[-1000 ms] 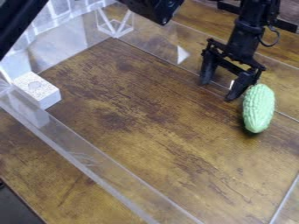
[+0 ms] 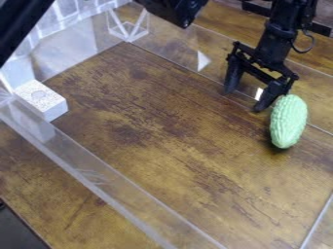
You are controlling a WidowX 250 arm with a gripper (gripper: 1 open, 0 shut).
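Observation:
My black gripper [image 2: 260, 75] is low over the right side of the wooden board, its lower parts close to the surface. Just below it on the right lies a green, ridged oblong object [image 2: 287, 121]. The fingers are dark and open, not holding anything.
A white block [image 2: 41, 100] sits at the left edge by a clear plastic border. The middle and lower part of the wooden board [image 2: 156, 136] is bare. Dark arm parts cross the top of the view.
The gripper has shifted very slightly to the right. The green object and white block stay in place.

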